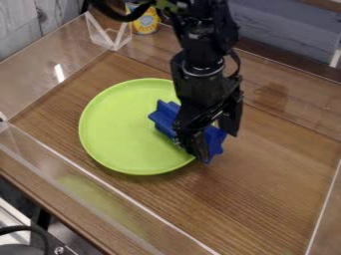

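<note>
A green plate lies on the wooden table in the left middle of the camera view. A blue object lies at the plate's right edge, reaching onto the wood. My black gripper reaches down from the top centre over the blue object, covering part of it. Its fingertips are low at the object, and I cannot tell whether they hold it or how far apart they are.
A yellow item stands at the back, beside clear plastic near the top left. Clear walls border the table at the left and front. The wooden surface to the right is bare.
</note>
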